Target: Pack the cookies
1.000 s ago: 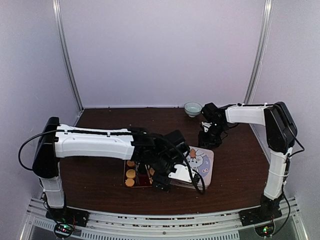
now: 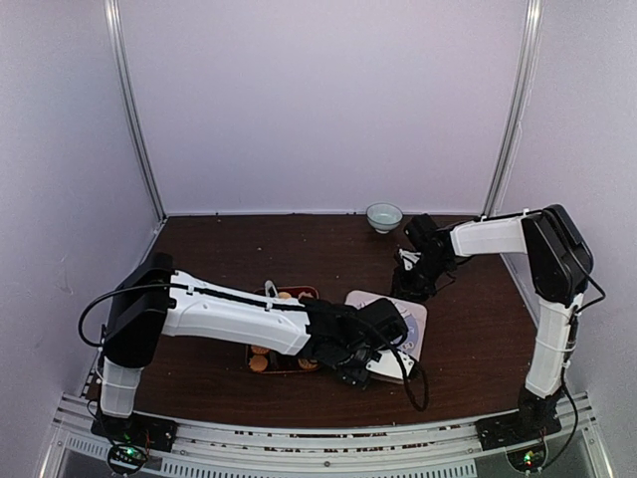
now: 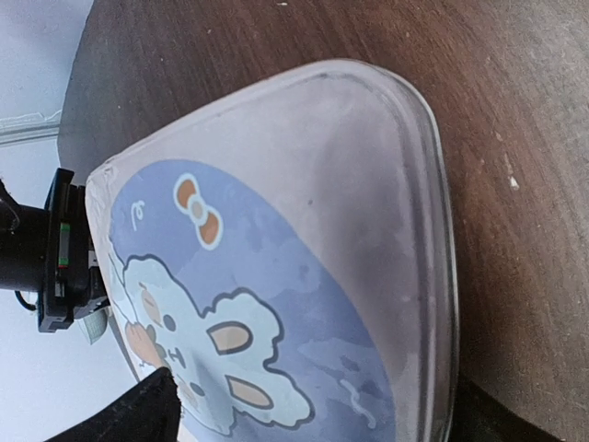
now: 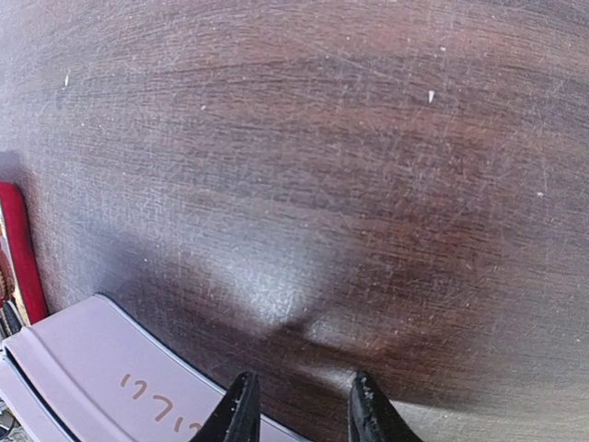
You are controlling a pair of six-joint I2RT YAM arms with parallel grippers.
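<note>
A pale pink lidded box with a bunny print (image 2: 408, 319) (image 3: 239, 258) on top stands on the table right of the red cookie tray (image 2: 259, 360) (image 4: 20, 249), which my left arm partly covers. My left gripper is open low at the lid's near end, fingers either side of it, partly hiding it. My right gripper stands part open just beyond the lid's far end, nothing seen held; the lid's edge (image 4: 110, 378) runs beneath its fingers.
A pale bowl (image 2: 383, 213) sits at the back of the table. The table (image 2: 209, 249) is clear at back left and on the right.
My left arm has moved right and toward the near side, over the lid's near end. My right gripper has shifted slightly toward the front.
</note>
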